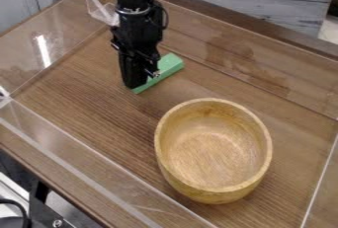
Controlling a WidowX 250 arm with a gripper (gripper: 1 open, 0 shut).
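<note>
My black gripper [126,74] reaches down from the top of the view to the left part of a green rectangular block [162,70], which lies on the wooden table. The gripper partly covers the block. Its fingers look close together; whether anything is between them is hard to make out.
A round, light wooden bowl [212,148] stands at the front right of the wooden table. The table is clear to the left and at the back right. A pale marbled wall runs along the back.
</note>
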